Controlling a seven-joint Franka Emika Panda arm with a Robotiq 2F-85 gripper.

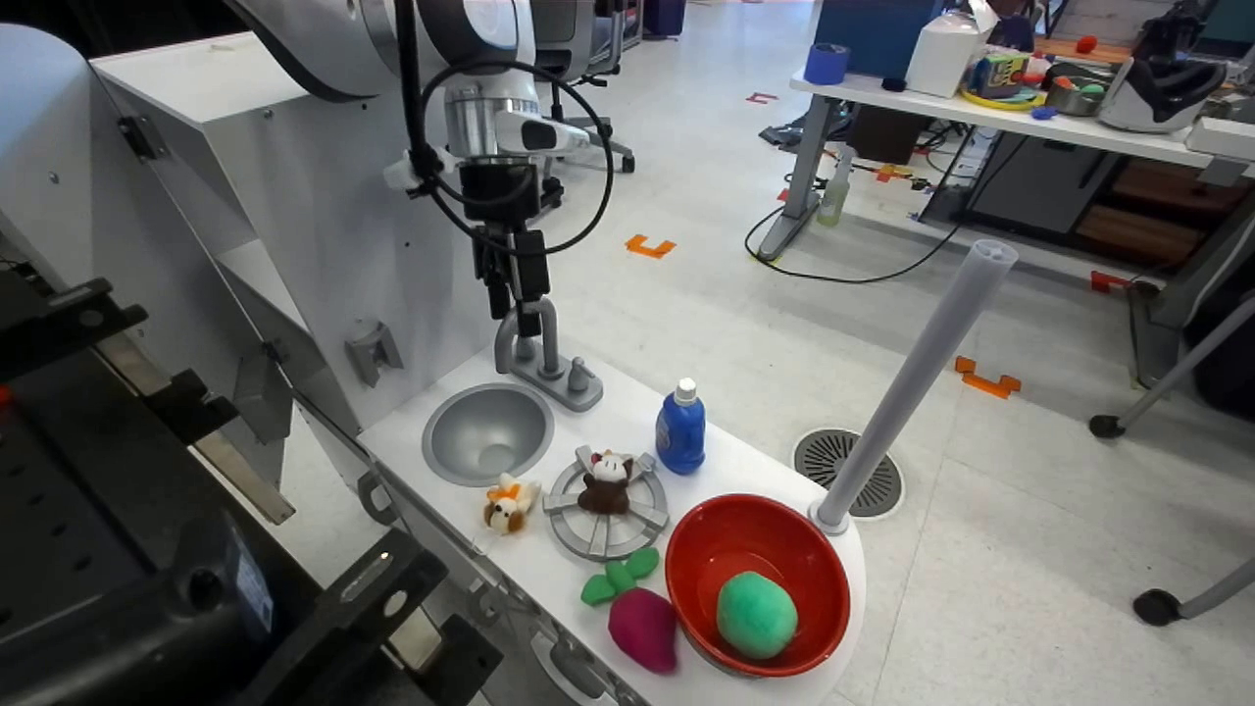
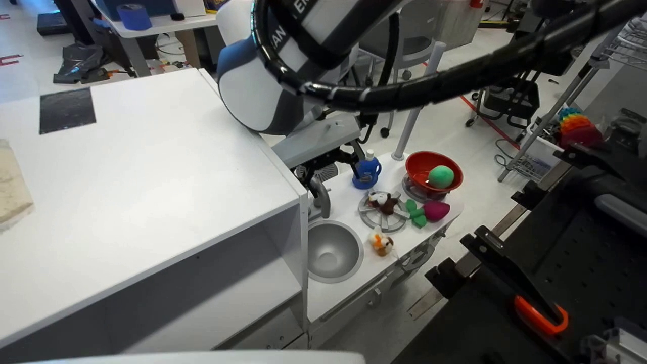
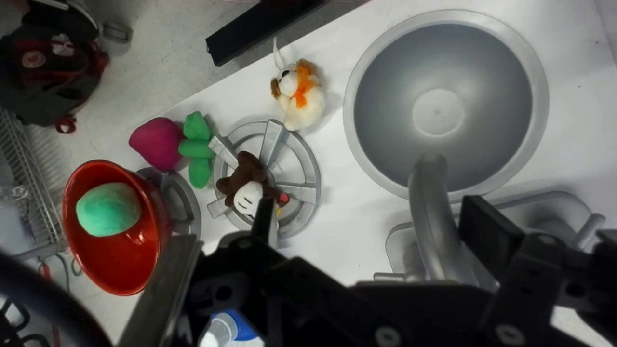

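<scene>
My gripper (image 1: 515, 316) hangs by the faucet behind the sink, fingers down. In the wrist view the gripper is open; one finger (image 3: 489, 234) overlaps the view of the grey faucet (image 3: 436, 231), and contact cannot be told. The white cabinet (image 2: 151, 151) stands open with a shelf inside, its door (image 1: 59, 153) swung outward. A white-and-orange plush dog (image 3: 303, 101) lies between the sink (image 3: 370, 144) and the burner (image 3: 309, 167). On that burner rests a brown-and-white plush toy (image 3: 246, 173).
A red bowl (image 1: 824, 553) holding a green ball (image 1: 756, 614) is at the counter's far end. Nearby lie a magenta plush with green leaves (image 1: 643, 630) and a blue bottle (image 1: 679, 433). A grey post (image 1: 918, 382) rises at the counter's edge.
</scene>
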